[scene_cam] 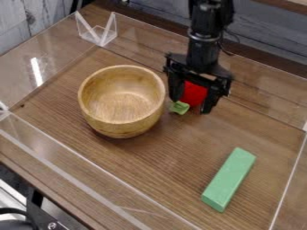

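My black gripper (pixel 192 103) is low at the centre, its fingers open and around a red round object (pixel 196 93), which it partly hides. A small green piece (pixel 180 108) lies just below the red object, towards the bowl. A large tan bowl (pixel 120 99) sits to the left, close to the gripper.
A long green block (pixel 227 178) lies at the lower right on the wooden table (pixel 144 180). A clear angular object (pixel 99 29) stands at the back left. The front and right of the table have free room.
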